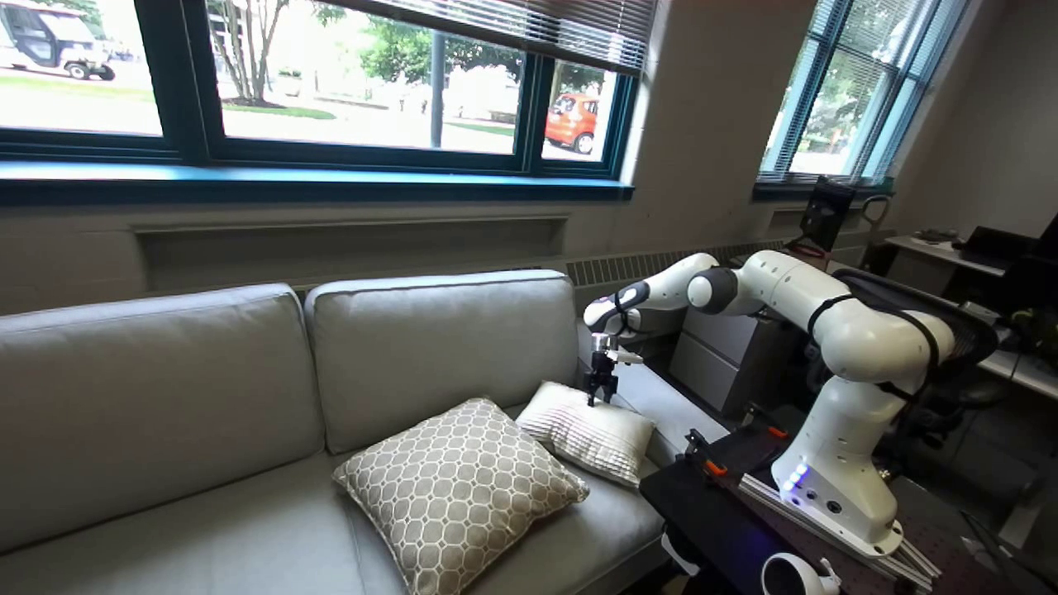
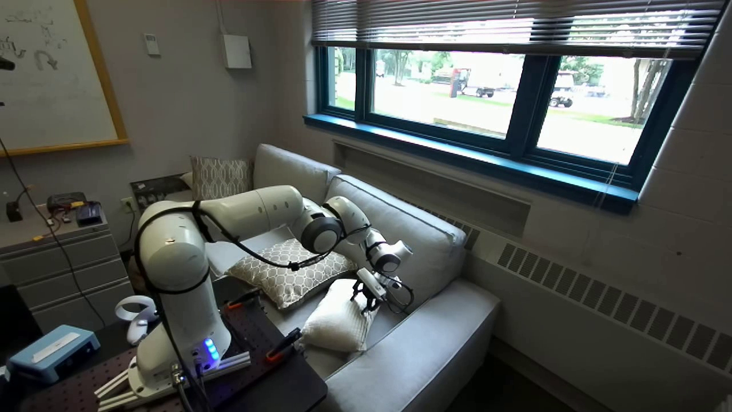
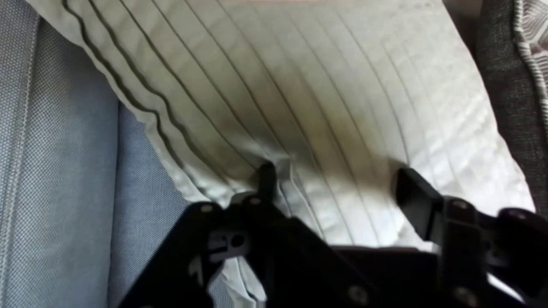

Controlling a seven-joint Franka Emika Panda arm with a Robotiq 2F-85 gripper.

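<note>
A white pillow with sewn ridges [image 1: 591,432] lies on the couch seat beside the armrest. My gripper [image 1: 599,401] points down onto its upper part, towards the backrest. In the wrist view the fingers stand apart, one fingertip [image 3: 266,180] pressing among the creased folds and the other [image 3: 411,187] farther right over the cloth. Ridged fabric lies between them, bunched a little by the left finger; whether it is pinched cannot be told. Exterior view 2 shows the gripper [image 2: 363,304] on the same pillow [image 2: 338,321].
A patterned beige pillow [image 1: 461,487] lies right beside the white one. The couch backrest [image 1: 441,359] rises behind, and the armrest [image 2: 420,350] borders the seat. The seat [image 1: 228,525] is bare towards the left in exterior view 1.
</note>
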